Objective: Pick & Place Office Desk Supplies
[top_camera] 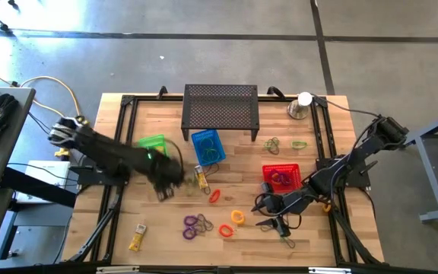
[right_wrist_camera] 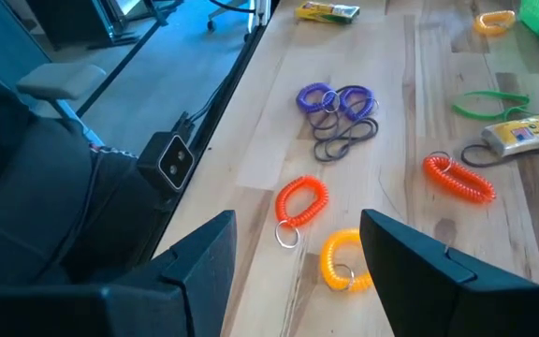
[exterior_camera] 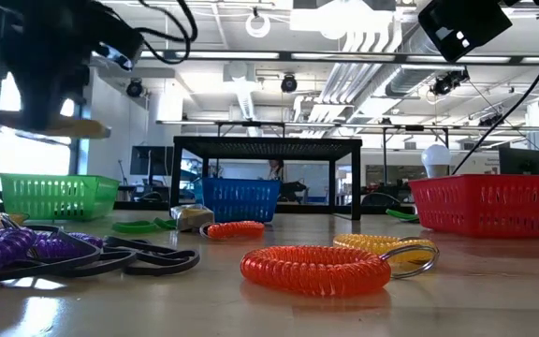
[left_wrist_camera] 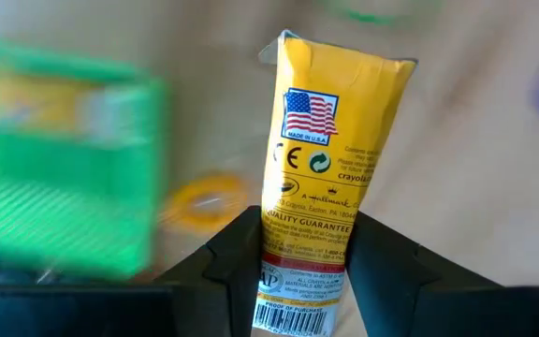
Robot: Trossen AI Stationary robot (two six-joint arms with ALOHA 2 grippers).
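Observation:
A yellow Crayola pack is pinched between the fingers of my left gripper, its barcode end toward the palm and its far end sticking out. In the low view the pack hangs well above the table at upper left. The green basket lies below and to the left of it in the left wrist view, blurred, with another yellow pack inside. My right gripper is open and empty over the table's right side. The blue basket and the red basket stand on the table.
Purple coils, a red coil and a yellow coil lie across the middle. One Crayola pack rests near the front left, another by the blue basket. A black mesh stand occupies the back.

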